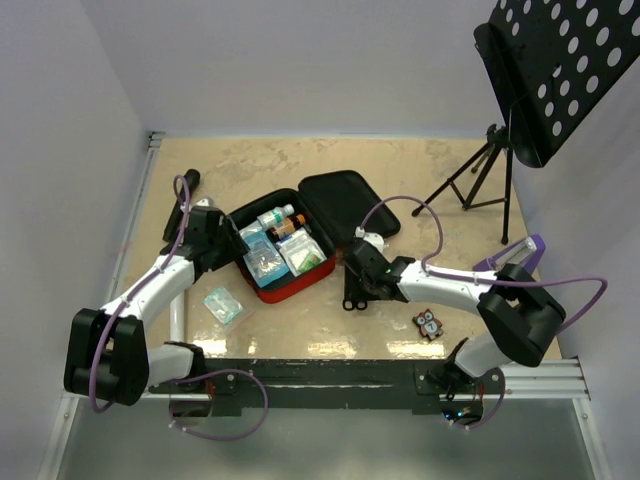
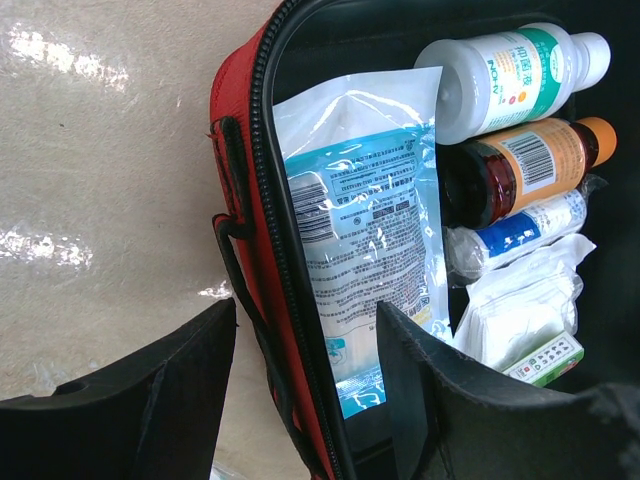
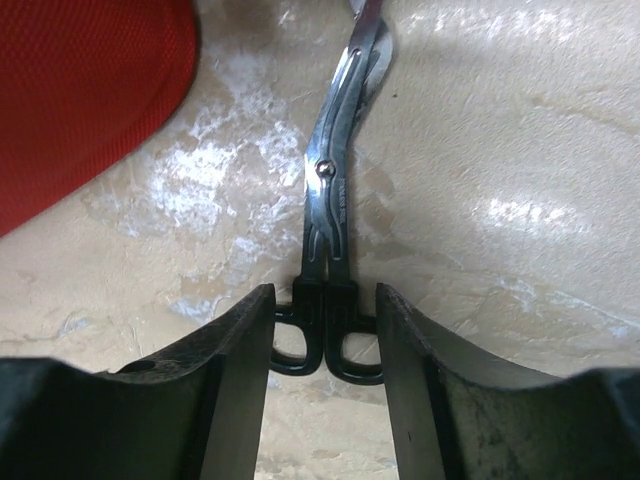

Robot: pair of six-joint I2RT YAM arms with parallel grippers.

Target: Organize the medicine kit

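A red and black medicine kit (image 1: 283, 290) lies with its lid (image 1: 338, 205) folded back. Inside are a blue-white packet (image 2: 365, 220), a white bottle (image 2: 510, 85), an orange-capped brown bottle (image 2: 530, 170) and other small packs. My left gripper stands open over the kit's left rim, nothing held. On the table right of the kit, metal scissors (image 3: 325, 205) lie beneath my right gripper, which is open. Its fingers flank the black handles, close to the loops; contact cannot be made out. The blade tips are cut off at the top of the right wrist view.
A small clear packet (image 1: 224, 303) lies left of the kit, near the left arm. To the right are a small dark and red item (image 1: 428, 324), a purple object (image 1: 515, 255) and a tripod stand (image 1: 490, 170). The front middle of the table is clear.
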